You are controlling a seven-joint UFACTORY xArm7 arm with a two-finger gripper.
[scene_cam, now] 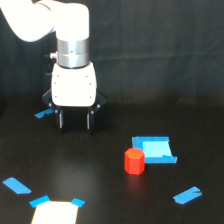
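A small red block (135, 161) with a roughly six-sided outline rests on the dark table, right of the middle. Just behind it, and partly covered by it in this view, lies a pale square patch (157, 149) edged with blue tape. My gripper (75, 122) points downward at the left rear, well away from the red block. Its dark fingers (89, 119) stand apart, with nothing seen between them. The tips are hard to make out against the black background.
A pale yellowish square (55, 213) with blue tape at its corners is cut off by the bottom edge. Blue tape strips lie at the left (16, 186), the right (187, 195) and behind the gripper (44, 113). The table's middle is clear.
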